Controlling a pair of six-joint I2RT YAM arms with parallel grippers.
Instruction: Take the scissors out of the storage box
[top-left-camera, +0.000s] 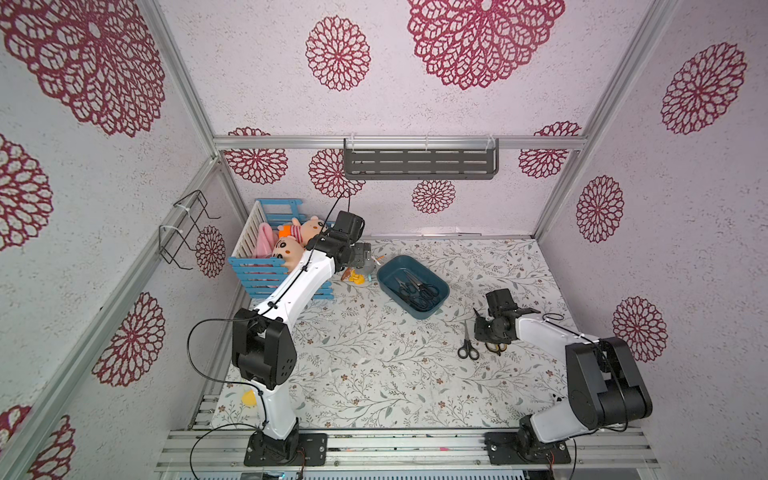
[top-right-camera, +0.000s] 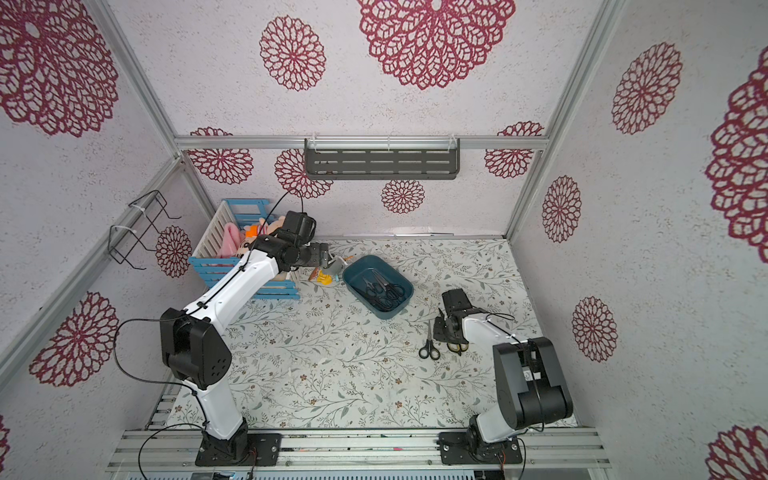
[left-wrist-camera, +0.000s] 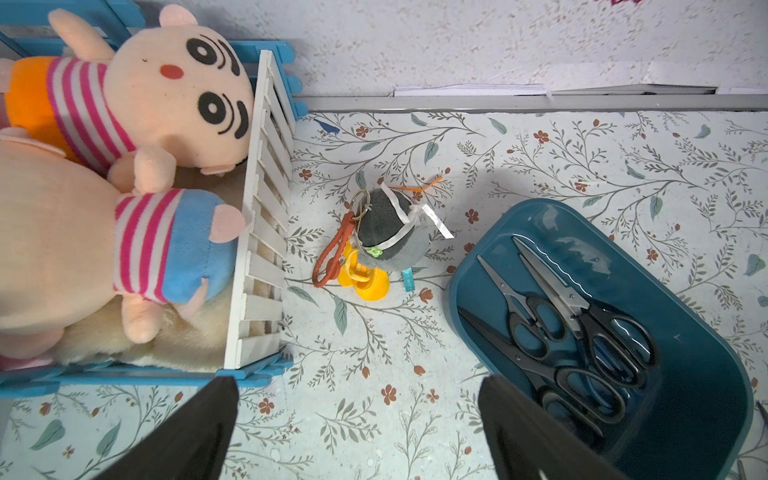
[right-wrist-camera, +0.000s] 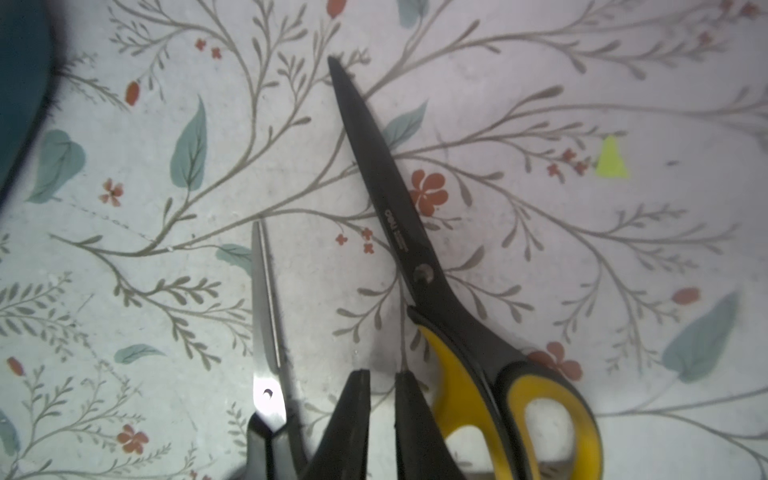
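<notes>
Black scissors with yellow-lined handles (right-wrist-camera: 460, 384) lie flat on the table, beside black-handled scissors (right-wrist-camera: 268, 360). My right gripper is low over the table between them, its fingers a narrow gap apart with only cloth showing between. One of its fingers (right-wrist-camera: 416, 428) overlaps the yellow handle's edge in the right wrist view; contact cannot be told. The teal storage box (left-wrist-camera: 472, 340) holds several dark-handled scissors (left-wrist-camera: 604, 340). My left gripper hangs at the back left, above the cloth between crate and box, wide open and empty.
A blue and white crate (top-left-camera: 280, 280) with plush toys stands at the back left. A small dark pouch (left-wrist-camera: 384, 224) with orange and yellow bits lies between crate and box. The front middle of the table is clear.
</notes>
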